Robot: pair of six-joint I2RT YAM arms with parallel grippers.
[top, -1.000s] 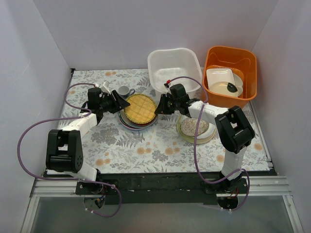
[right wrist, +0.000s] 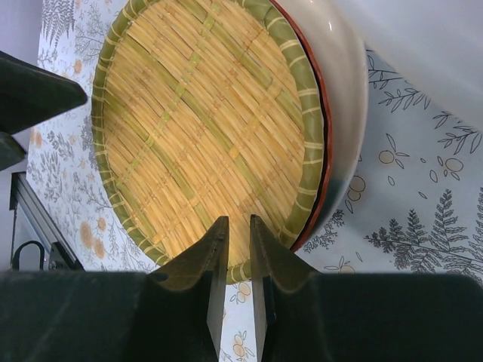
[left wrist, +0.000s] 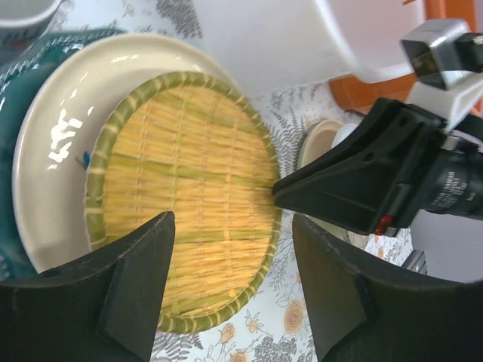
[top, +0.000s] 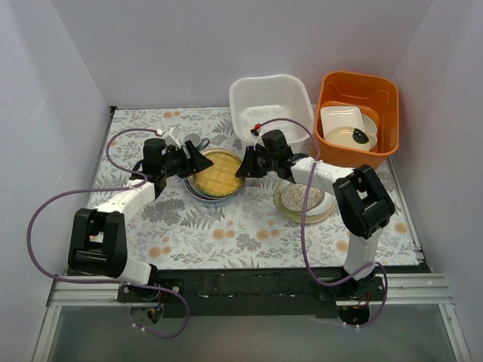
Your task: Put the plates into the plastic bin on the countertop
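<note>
A round woven bamboo plate (top: 219, 173) lies tilted on top of a stack of plates in mid-counter, a red rim and a pale plate (right wrist: 353, 90) showing under it. My right gripper is shut on the woven plate's rim, which passes between its fingers. At the opposite edge, my left gripper (top: 198, 164) is part open; in the left wrist view its fingers (left wrist: 158, 241) stand apart in front of the plate's surface, not closed on it. The white plastic bin (top: 272, 81) stands behind, looking empty.
An orange bin (top: 385, 113) with white dishes (top: 341, 118) stands at the back right. Another stack of plates (top: 302, 197) lies under the right arm. A cup (top: 192, 139) sits behind the left gripper. The counter's front left is clear.
My left gripper has moved right and slightly forward, over the woven plate's left edge. The right arm has moved slightly left and up, still at the plate's right rim.
</note>
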